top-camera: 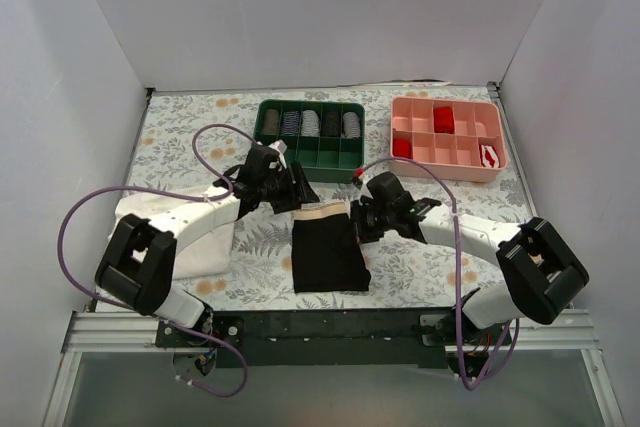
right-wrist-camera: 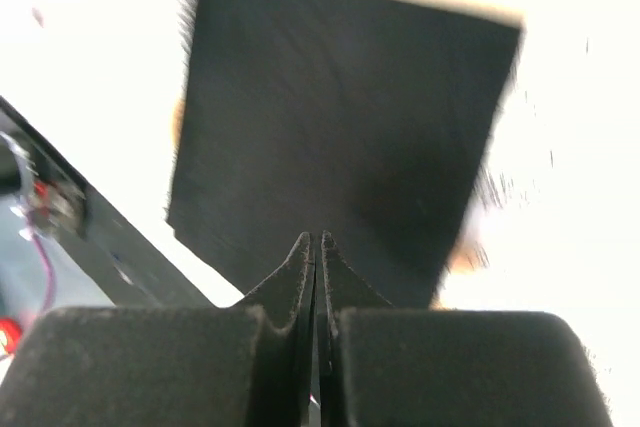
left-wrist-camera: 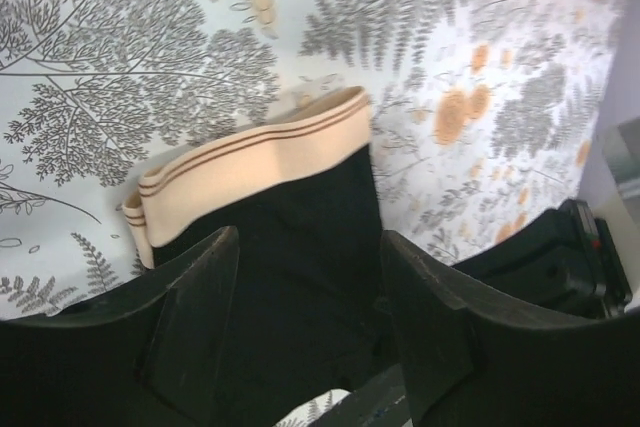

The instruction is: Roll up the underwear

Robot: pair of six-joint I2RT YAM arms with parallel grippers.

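The black underwear (top-camera: 327,253) lies folded into a flat rectangle on the patterned table. Its tan waistband (left-wrist-camera: 262,152) runs along the far edge. Over the top left of the garment is my left gripper (top-camera: 306,203); in the left wrist view its fingers stand apart, with the black cloth below showing between them and no sign of a grip. At the right edge of the cloth, my right gripper has its fingertips together, nothing visible between them. The right wrist view is partly blurred and overexposed.
A green divided box (top-camera: 326,159) holding several rolled items stands behind the underwear. The pink divided box (top-camera: 447,157) with red items is at the back right. White cloth (top-camera: 205,252) lies at the left. Open table surrounds the garment's front and sides.
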